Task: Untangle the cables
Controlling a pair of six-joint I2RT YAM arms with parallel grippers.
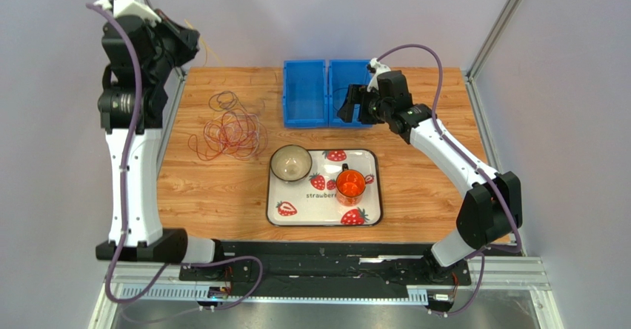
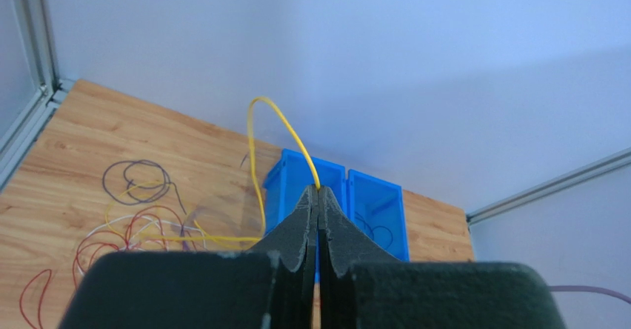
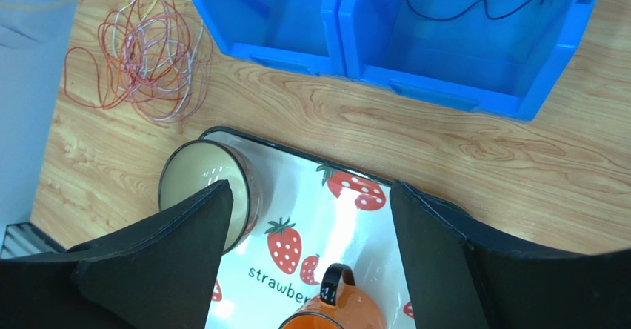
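Note:
High at the upper left, my left gripper is shut on a yellow cable (image 2: 287, 125), which hangs in a loop from the fingertips down toward the tangle. That tangle of red, white, yellow and dark cables (image 1: 229, 133) lies on the left of the wooden table, left of the blue bins. My right gripper hangs open over the area between the bins and the tray, nothing between its fingers.
Two blue bins (image 1: 304, 92) stand at the back, the right one holding dark cable. A strawberry tray (image 1: 296, 203) carries a bowl (image 1: 291, 162) and an orange mug (image 1: 350, 188). The table's right side is clear.

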